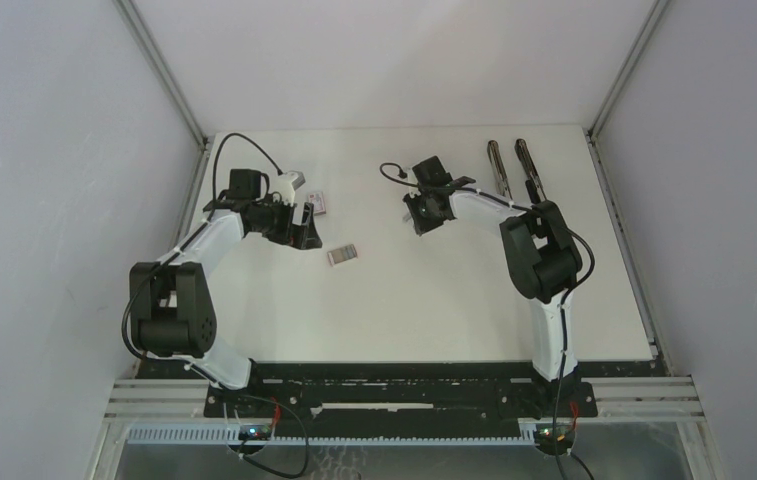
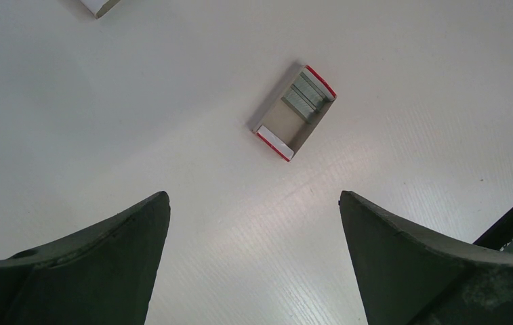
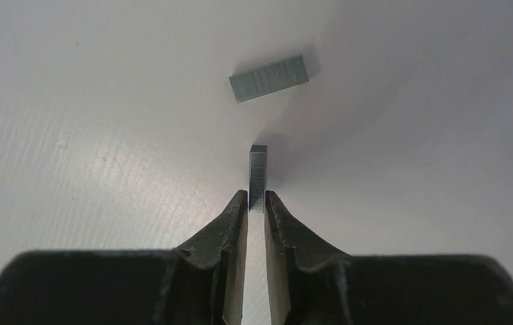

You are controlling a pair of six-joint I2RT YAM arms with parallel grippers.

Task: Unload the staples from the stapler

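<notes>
A narrow staple strip (image 3: 257, 176) lies on the white table, its near end between the fingertips of my right gripper. Those fingers stand close along both sides of it; whether they grip it is not clear. Just beyond lies a second, wider-looking staple strip (image 3: 269, 78). My left gripper is open, nothing between its fingers, above the table. Ahead of it sits an open staple box (image 2: 294, 114) with a few strips at one end. Two long dark and silver pieces (image 1: 498, 168), apparently the stapler, lie at the table's back right.
A small box (image 1: 317, 202) stands beside the left gripper toward the back. The front of the table (image 1: 384, 315) is bare. The right forearm (image 1: 489, 207) passes close in front of the long pieces.
</notes>
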